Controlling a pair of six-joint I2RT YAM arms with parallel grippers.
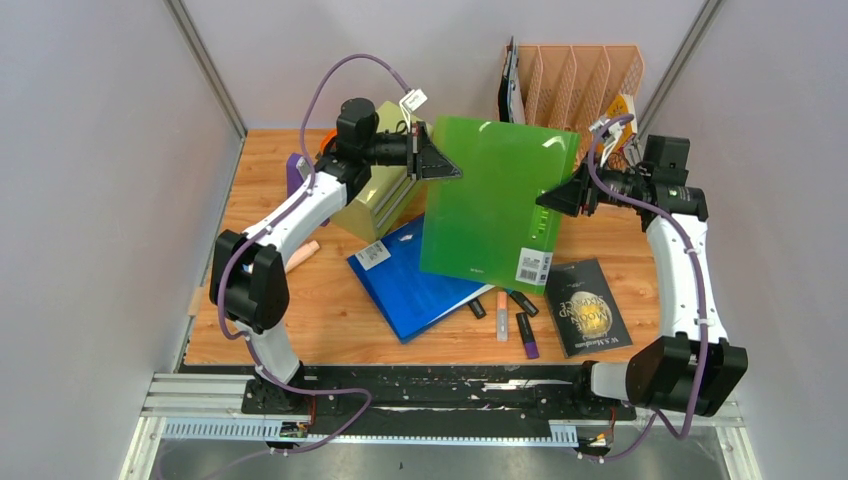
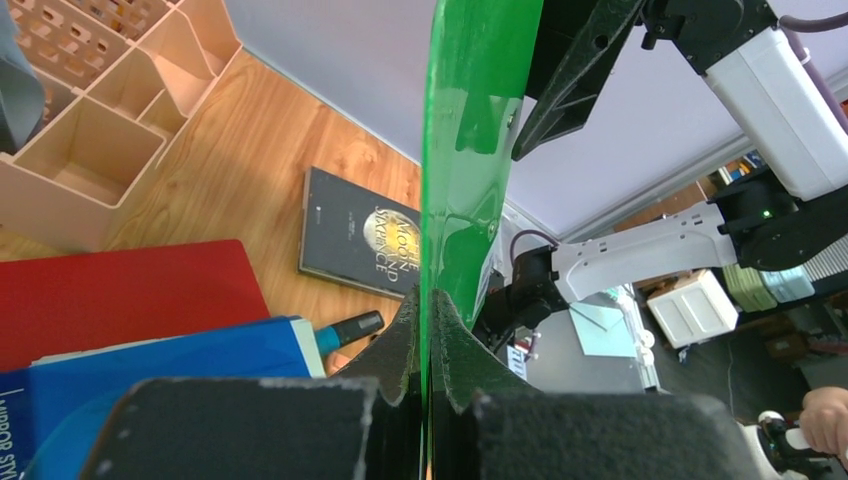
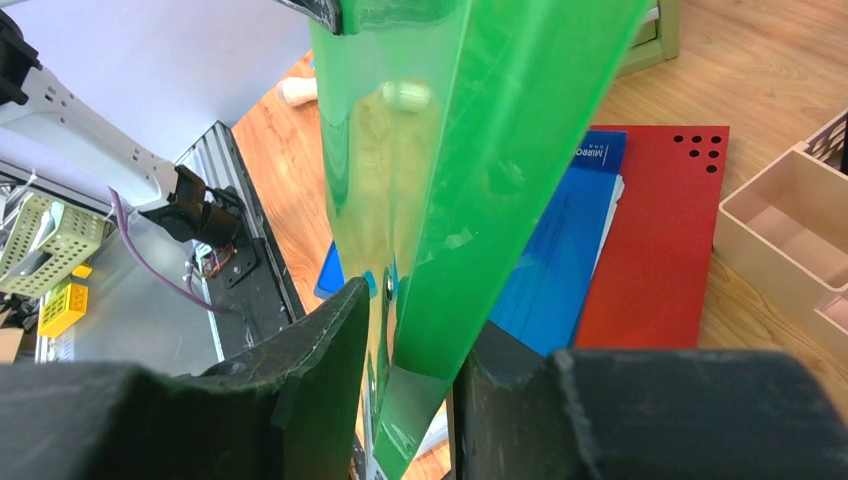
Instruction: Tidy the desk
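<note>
A translucent green folder (image 1: 485, 200) is held up above the desk between both grippers. My left gripper (image 1: 440, 168) is shut on one edge, seen as a thin strip between its fingertips in the left wrist view. My right gripper (image 1: 560, 200) is at the opposite edge; the folder's spine (image 3: 480, 200) lies between its fingers, though whether they grip it is unclear. Below lie a blue folder (image 1: 400, 280), a red folder (image 2: 130, 290), a dark book (image 1: 590, 330) and several markers (image 1: 525, 335).
A pink file organizer (image 1: 570, 70) with compartments stands at the back right, a green drawer box (image 1: 370, 205) at the back left. A pale cylinder (image 1: 300, 255) lies left of the blue folder. Some bare wood shows at the front left.
</note>
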